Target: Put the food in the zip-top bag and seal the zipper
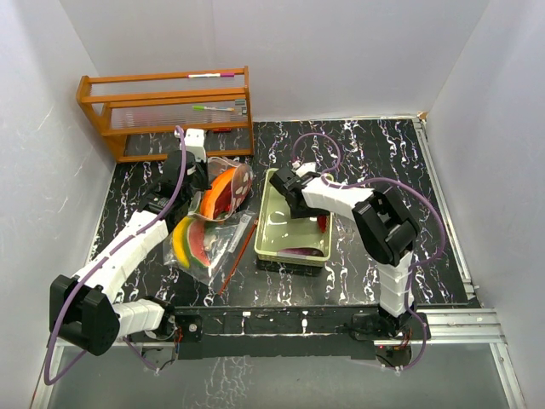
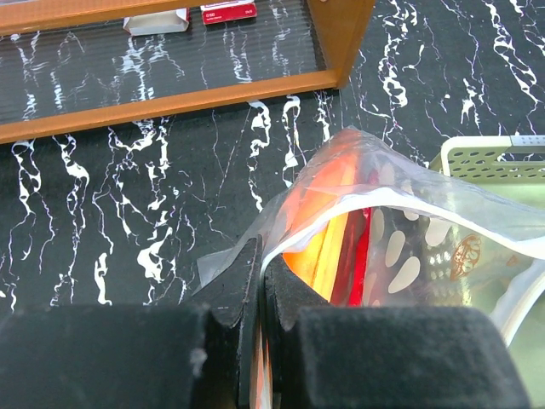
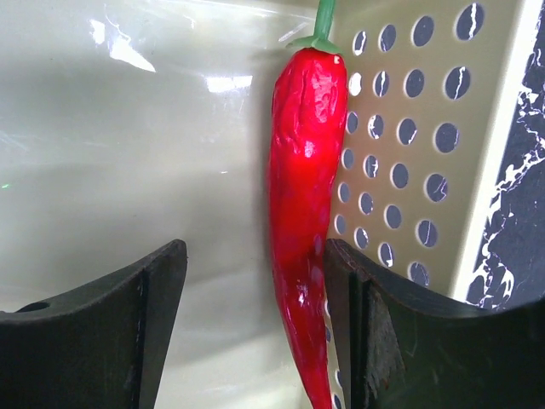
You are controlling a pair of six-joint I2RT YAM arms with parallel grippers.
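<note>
A zip bag point(image 1: 225, 187) with orange and red food inside stands open left of the bin; in the left wrist view my left gripper is shut on its pale rim. In the right wrist view my right gripper is open, down in the green bin point(image 1: 264, 230), its fingertips either side of the lower part of a red chili pepper point(image 3: 302, 153), which lies against the perforated wall. A purple vegetable point(image 1: 300, 252) lies at the bin's near end.
The zip bag's melon-like food point(image 1: 192, 243) lies left of the bin, beside a thin orange rod point(image 1: 238, 260). A wooden rack point(image 1: 170, 102) stands at the back left. The dark counter is clear at the right.
</note>
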